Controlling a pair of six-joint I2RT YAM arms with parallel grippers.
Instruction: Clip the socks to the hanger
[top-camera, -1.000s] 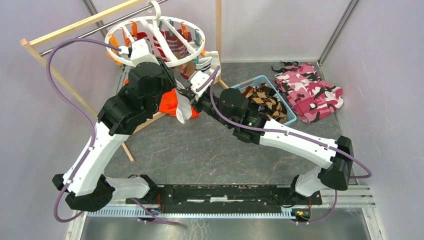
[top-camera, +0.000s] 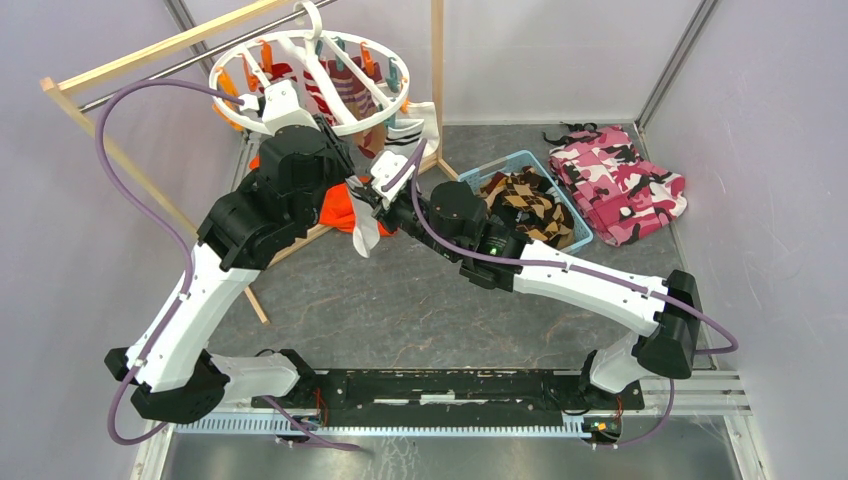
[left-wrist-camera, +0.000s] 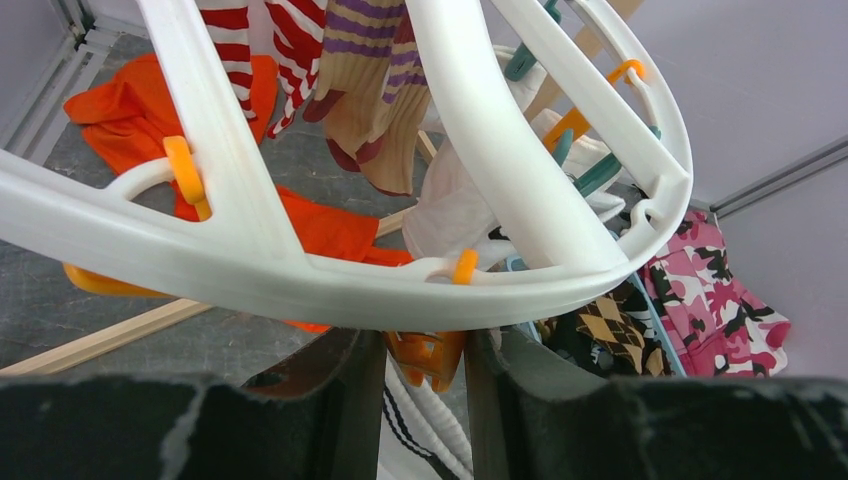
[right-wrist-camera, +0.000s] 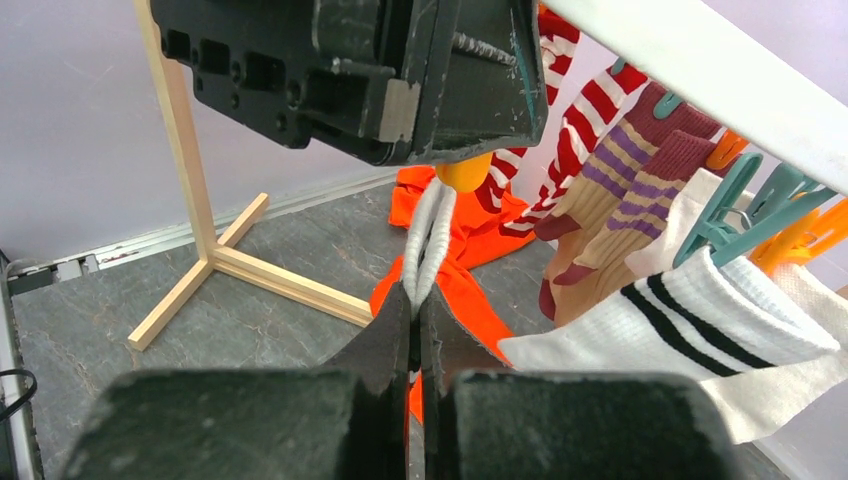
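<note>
In the left wrist view the round white hanger (left-wrist-camera: 330, 285) fills the upper part. Just under its rim my left gripper is shut on an orange clip (left-wrist-camera: 412, 350). A white sock with black stripes (left-wrist-camera: 425, 415) hangs below that clip. The right wrist view shows my right gripper shut on the folded edge of this white sock (right-wrist-camera: 428, 240), whose upper end reaches the orange clip's tip (right-wrist-camera: 465, 173). Whether the clip bites the cloth cannot be made out. From above, the sock (top-camera: 365, 232) dangles between both grippers.
Striped socks (right-wrist-camera: 590, 125), purple-banded socks (right-wrist-camera: 640, 185) and another white striped sock (right-wrist-camera: 690, 315) hang from neighbouring clips. Orange cloth (top-camera: 340, 208) lies beneath. Right of the wooden stand (top-camera: 437, 60) are a blue basket (top-camera: 583, 235) of socks and a pink camouflage bag (top-camera: 620, 185).
My right gripper has shifted slightly left, towards the left gripper, and the hanging sock now looks narrower from above. The left arm and the hanger look unmoved.
</note>
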